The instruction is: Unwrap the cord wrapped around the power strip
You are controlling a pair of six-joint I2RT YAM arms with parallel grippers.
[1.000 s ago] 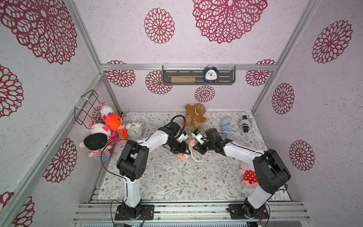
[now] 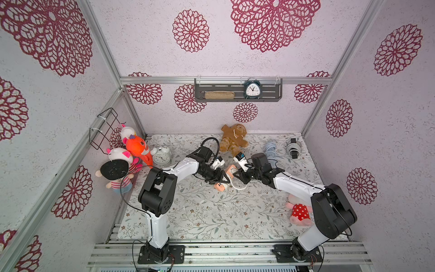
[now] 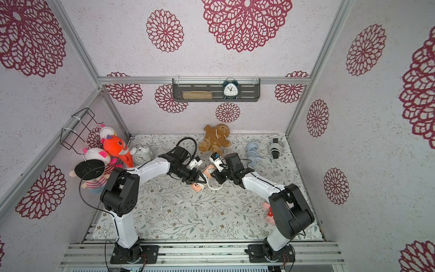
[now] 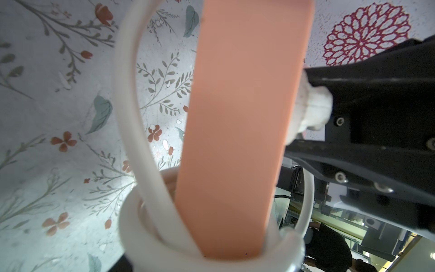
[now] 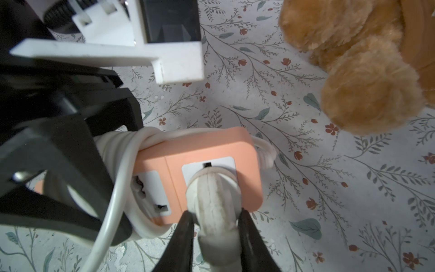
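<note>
The salmon power strip (image 5: 242, 149) has white cord (image 5: 120, 195) wound round its middle, with a loop hanging toward the front. In the right wrist view a white plug (image 5: 213, 195) sits on one socket, between the dark fingers of my right gripper. My left gripper (image 2: 222, 179) is at the strip's other end; in the left wrist view the strip (image 4: 240, 122) fills the middle, cord alongside. Whether its fingers hold anything is hard to tell.
A brown teddy (image 2: 233, 136) lies behind the grippers, coiled cables (image 2: 293, 147) at the back right, a white clock (image 2: 161, 155) and plush toys at the left, a red dotted toy (image 2: 300, 212) at the front right. The front middle is clear.
The strip and both grippers have shifted slightly to the right since a second ago, the right arm most visibly. The cord loop has moved right a little too.
</note>
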